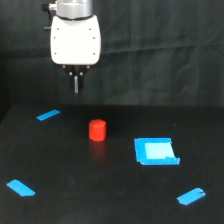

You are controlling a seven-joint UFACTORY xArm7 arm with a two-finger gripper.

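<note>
A small red cylinder [97,130] stands upright on the dark table, left of the middle. Above it and somewhat to the left hangs my gripper [76,84], pointing down from the white arm, well apart from the cylinder. Its dark fingers look narrow against the black backdrop, and how far apart they stand is too small to make out. To the right, a blue-bordered square [156,151] with a pale centre lies flat on the table.
Strips of blue tape mark the table: one at the back left [48,115], one at the front left [20,188] and one at the front right [191,196]. Bare table separates the cylinder from the square. A dark curtain [160,60] hangs behind.
</note>
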